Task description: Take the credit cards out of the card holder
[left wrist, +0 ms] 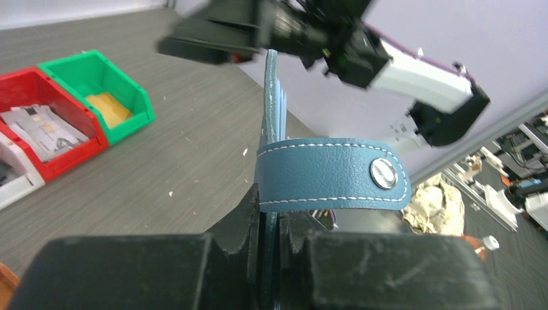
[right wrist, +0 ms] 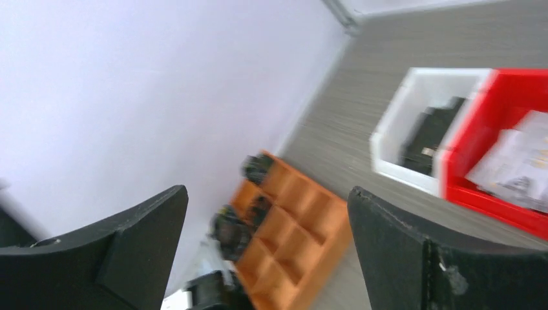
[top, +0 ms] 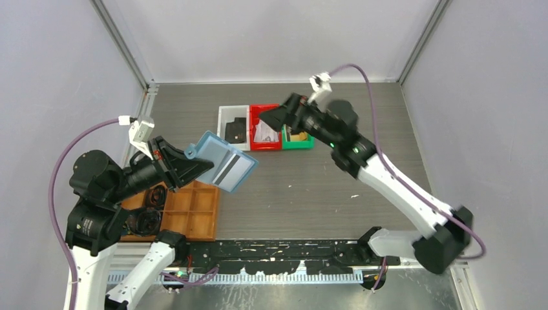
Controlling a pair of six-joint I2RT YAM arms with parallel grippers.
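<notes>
A light blue card holder (top: 224,165) with clear sleeves and cards is held up over the left of the workspace by my left gripper (top: 204,166), shut on it. In the left wrist view it stands edge-on between the fingers, its snap strap (left wrist: 323,171) facing the camera. My right gripper (top: 265,116) is raised near the red bin, apart from the holder; in the right wrist view its fingers are wide apart with nothing between them.
White (top: 226,113), red (top: 264,146) and green (top: 297,145) bins stand at the back, holding a dark item, cards or papers, and a yellow item. A wooden compartment tray (top: 200,219) with cables sits front left. The middle floor is clear.
</notes>
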